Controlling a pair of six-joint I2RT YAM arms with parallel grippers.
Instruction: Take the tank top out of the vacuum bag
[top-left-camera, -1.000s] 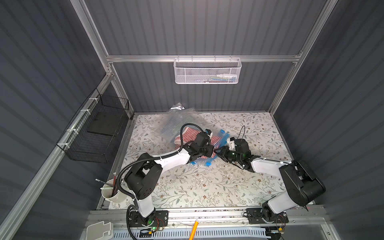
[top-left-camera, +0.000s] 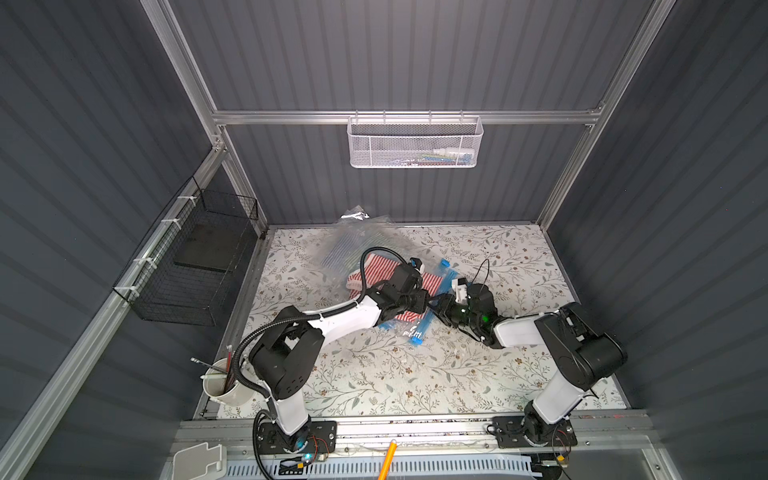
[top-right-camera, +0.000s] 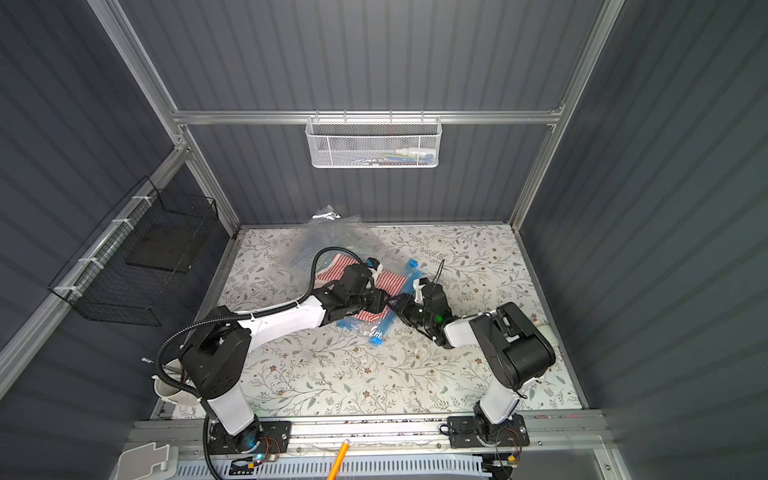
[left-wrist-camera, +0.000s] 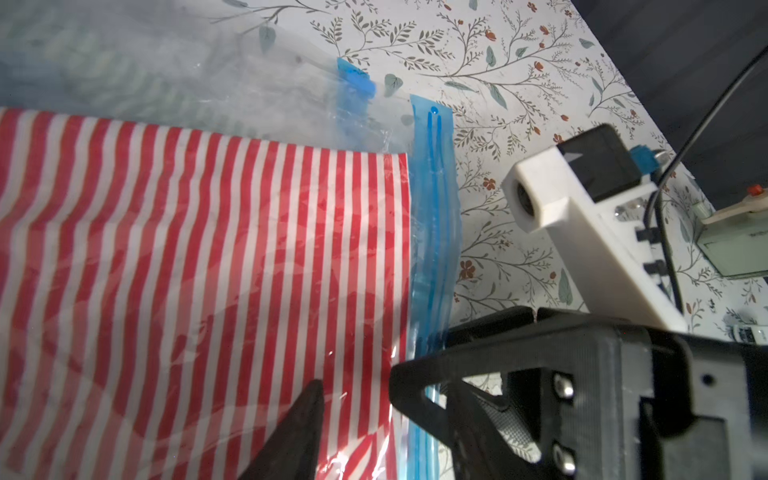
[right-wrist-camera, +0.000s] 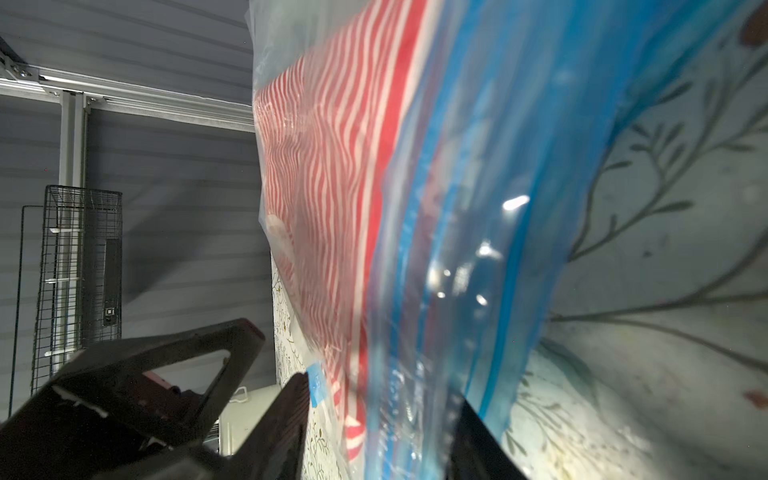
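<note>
The red-and-white striped tank top (left-wrist-camera: 200, 296) lies flat inside the clear vacuum bag (left-wrist-camera: 264, 80). The bag's blue zip edge (left-wrist-camera: 432, 232) runs along its right end. Over the cloth, close to that edge, my left gripper has its fingers apart, with bag and stripes seen between them. From the right, my right gripper reaches the zip edge, its fingers spread on either side of it. In the left wrist view a black right fingertip (left-wrist-camera: 412, 384) overlaps the edge. Whether either gripper touches the plastic I cannot tell.
A white mesh basket (top-left-camera: 416, 148) hangs on the back wall and a black wire basket (top-left-camera: 196, 256) at the left. A cup with pens (top-left-camera: 224, 384) stands front left. The patterned table (top-left-camera: 384, 380) is clear in front of the bag.
The right arm has shifted slightly left and its elbow has swung inward. The bag's near blue corner has spread toward the front, straightening the zip edge. The left arm has hardly moved.
</note>
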